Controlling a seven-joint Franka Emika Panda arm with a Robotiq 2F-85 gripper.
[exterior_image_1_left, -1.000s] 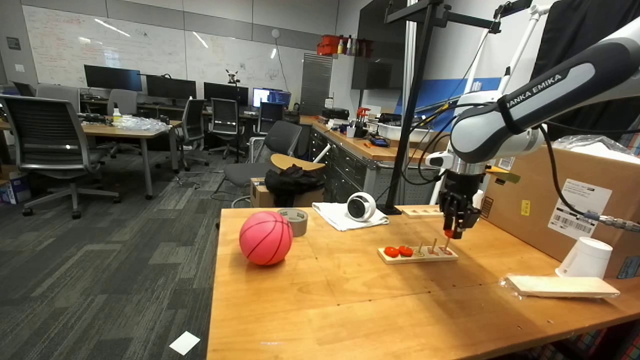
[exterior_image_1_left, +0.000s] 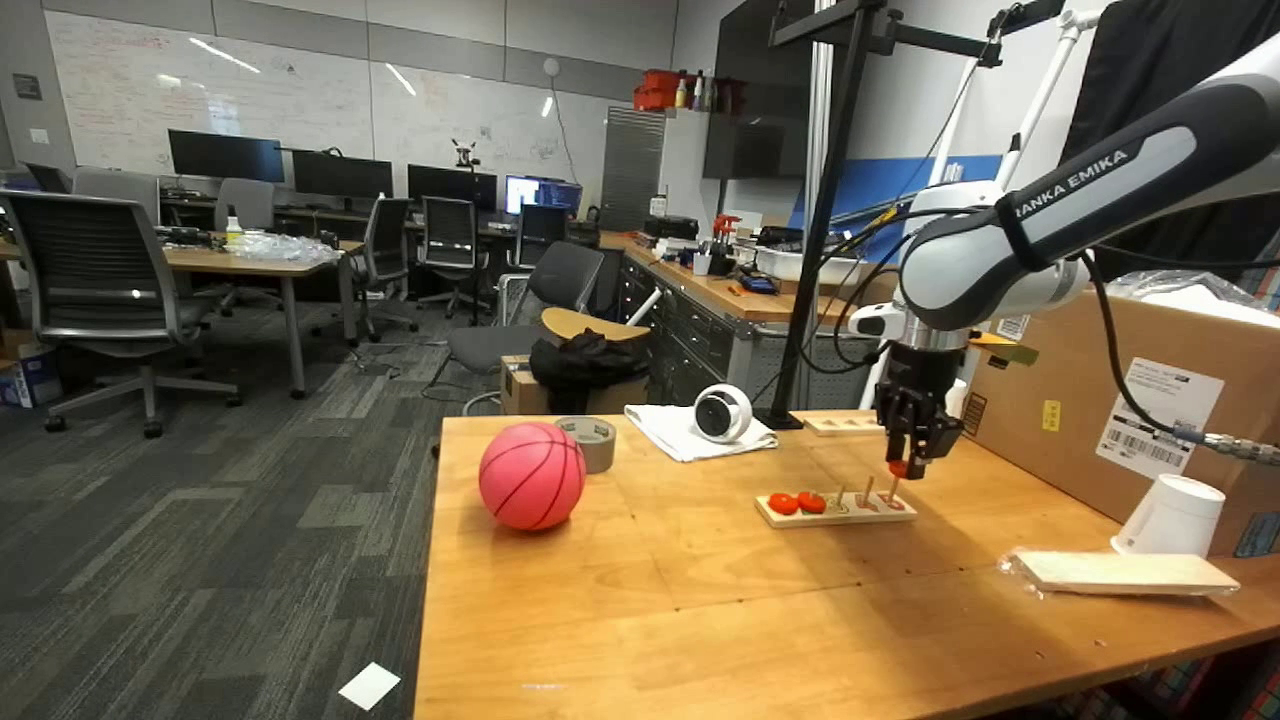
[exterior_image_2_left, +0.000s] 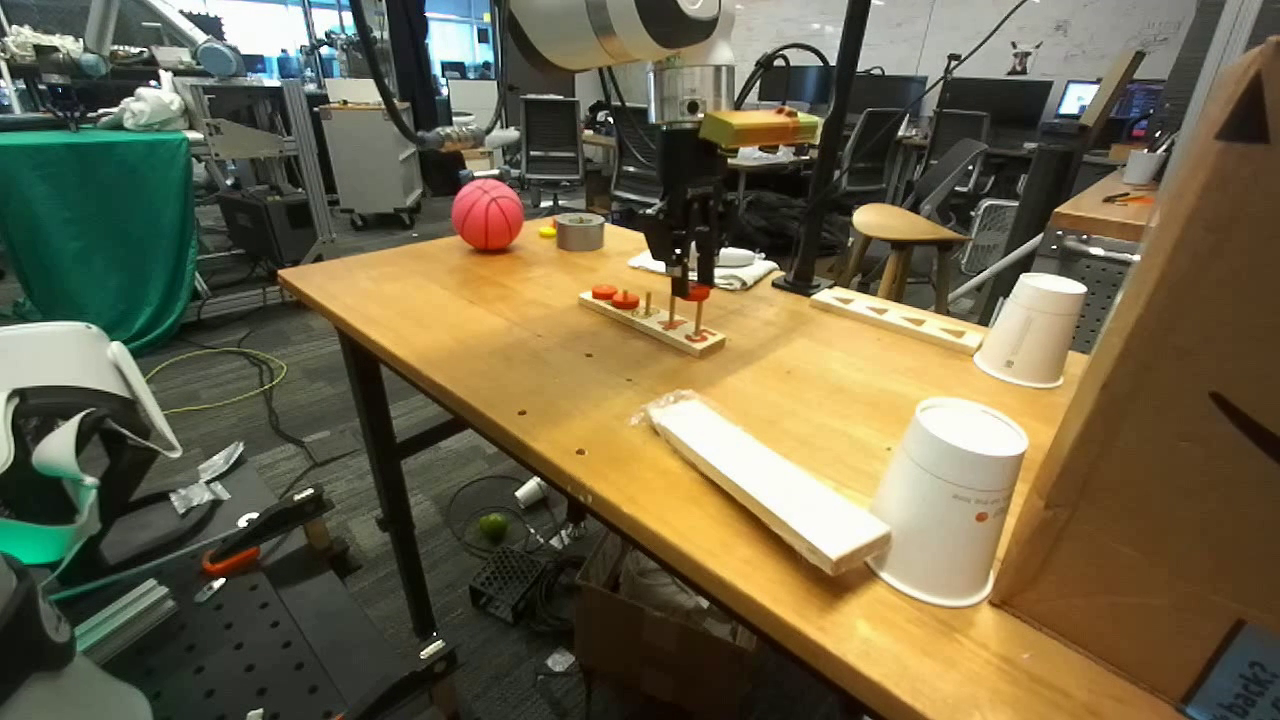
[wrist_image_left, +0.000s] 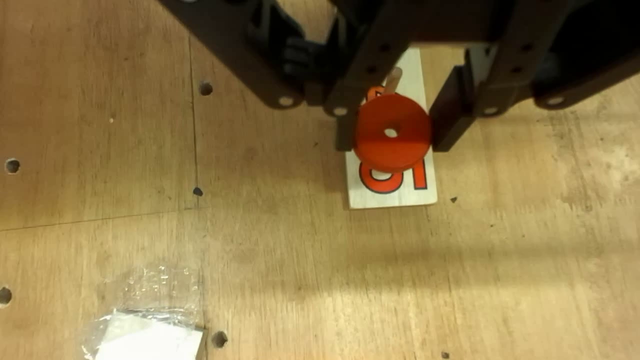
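Note:
A red disc (wrist_image_left: 393, 150) with a small centre hole is pinched between the fingertips of my gripper, which is shut on it. Below lies a narrow wooden peg board (wrist_image_left: 372, 199), with printed red numerals and upright pegs of differing heights. In exterior view 2 the held disc (exterior_image_2_left: 695, 292) is at the top of the tallest end peg (exterior_image_2_left: 699, 319); whether the peg enters its hole I cannot tell. Two other red discs (exterior_image_1_left: 782, 503) (exterior_image_1_left: 812, 503) sit at the board's opposite end. The pegs between them stand bare.
A wrapped wooden block (exterior_image_2_left: 768, 482) and white cups (exterior_image_2_left: 954, 502) stand near the cardboard box (exterior_image_1_left: 1128, 414). A pink ball (exterior_image_1_left: 531, 476), tape roll (exterior_image_1_left: 588, 444) and white cloth (exterior_image_1_left: 699, 432) occupy the far side. The table's front middle is clear.
The gripper and the disc in it have shifted very slightly; the peg board and its two seated discs have stayed put.

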